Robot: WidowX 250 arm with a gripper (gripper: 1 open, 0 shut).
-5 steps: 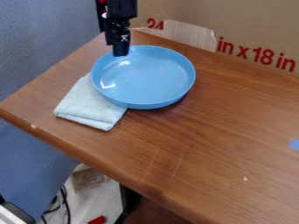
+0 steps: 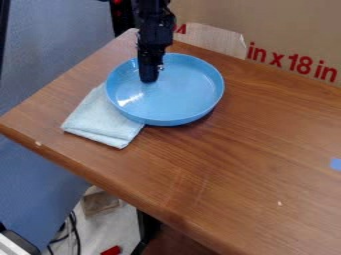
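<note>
A light blue plate (image 2: 174,95) rests on the wooden table, partly over a folded pale blue-white cloth (image 2: 99,124) at its front left. My black gripper (image 2: 150,72) reaches down from the top to the back left part of the plate, its tip just inside the rim. Whether its fingers are open or shut, or touch the plate, I cannot tell.
The bare wooden table (image 2: 246,169) stretches to the right and front, with a small blue patch (image 2: 334,163) at the right edge. A cardboard box (image 2: 277,35) stands behind. The table's left edge drops to clutter on the floor.
My gripper has come down and slightly rightward, from above the plate's back left edge to inside it. The plate and cloth look unmoved.
</note>
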